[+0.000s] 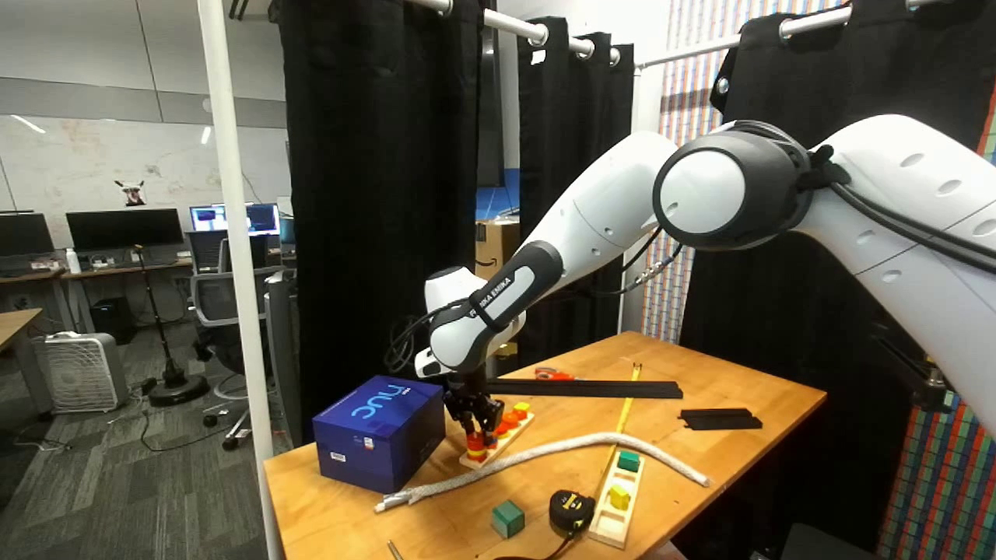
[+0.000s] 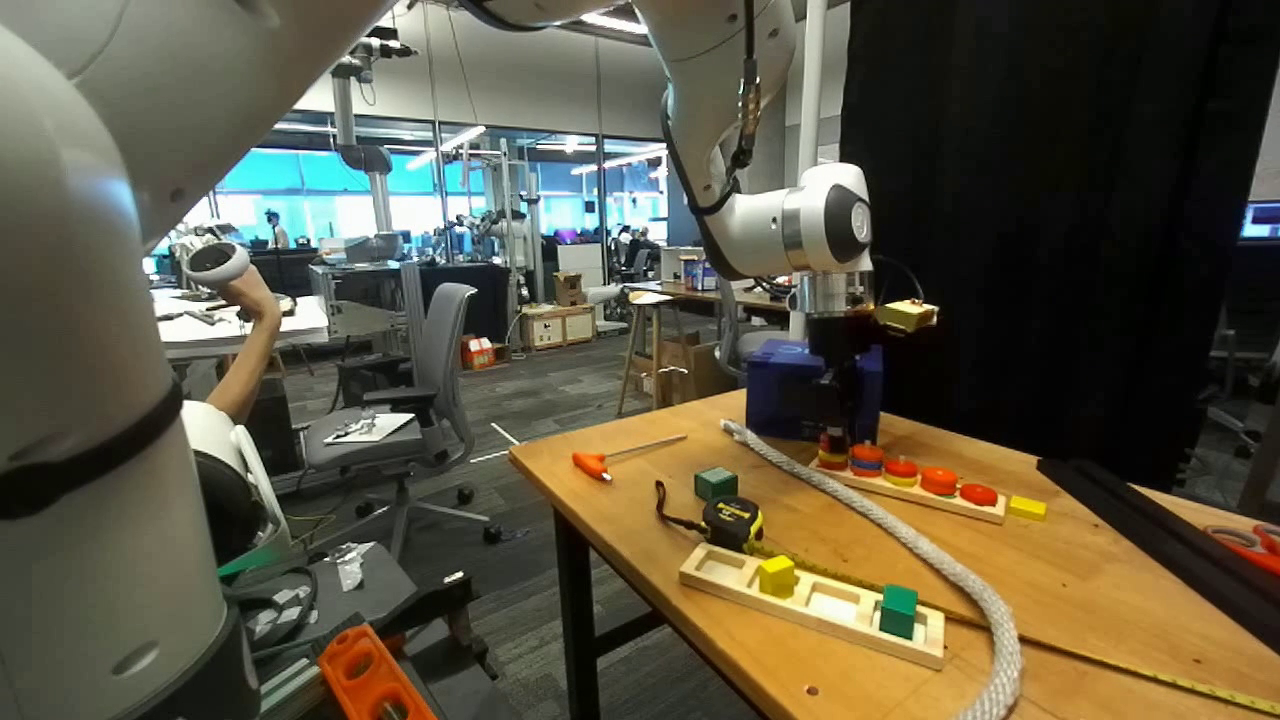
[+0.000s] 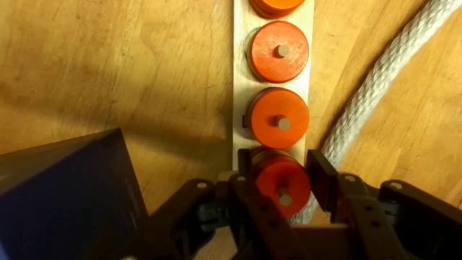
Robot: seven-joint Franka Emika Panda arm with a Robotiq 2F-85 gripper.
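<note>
A wooden peg board (image 3: 242,93) carries a row of stacked discs on pegs. At the end nearest the blue box stands a stack topped by a red disc (image 3: 283,184), with the peg's tip showing through. My gripper is shut on this red disc, one finger on each side. Further along the board, the wrist view shows an orange-topped stack (image 3: 273,117) right beside it, then another orange disc (image 3: 277,60). From the side, in exterior view 2, the gripper (image 2: 833,438) points straight down at the board's end. How far down the stack the fingers reach is unclear.
The blue box (image 1: 378,434) stands close beside the gripper. A white rope (image 1: 551,448) curves past the board's other side. Nearer the front lie a green block (image 1: 508,519), a tape measure (image 1: 570,512) and a wooden tray (image 1: 608,532) with blocks. Black bars (image 1: 588,388) lie behind.
</note>
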